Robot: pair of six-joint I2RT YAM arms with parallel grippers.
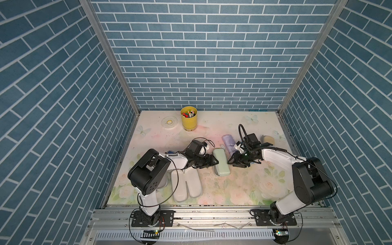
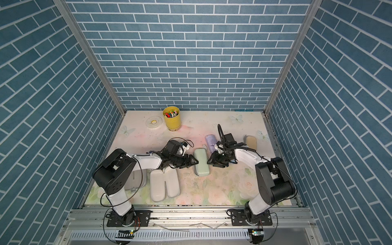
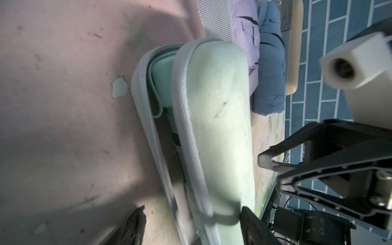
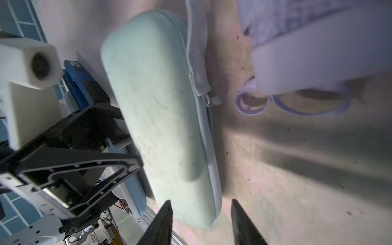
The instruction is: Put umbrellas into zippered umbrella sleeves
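Note:
A mint sleeve [image 1: 221, 161] lies lengthwise mid-table between my grippers. In the left wrist view, the sleeve [image 3: 216, 122] gapes along its left side, and a teal umbrella [image 3: 163, 77] shows inside. A zip pull [image 4: 211, 100] sits on the edge facing the right gripper. My left gripper is open at the near part of the sleeve, one finger over its top and the other beyond the gaping side. My right gripper has its fingers apart, nothing held between them, just right of the sleeve. A lavender umbrella [image 1: 228, 141] lies behind the right gripper.
A blue umbrella [image 3: 269, 61] and a beige sleeve [image 1: 268, 139] are at the right. Pale opened sleeves [image 1: 186, 187] lie front left, below the left arm. A yellow can [image 1: 189, 119] and a white dish [image 1: 169, 121] stand at the back. Front right is free.

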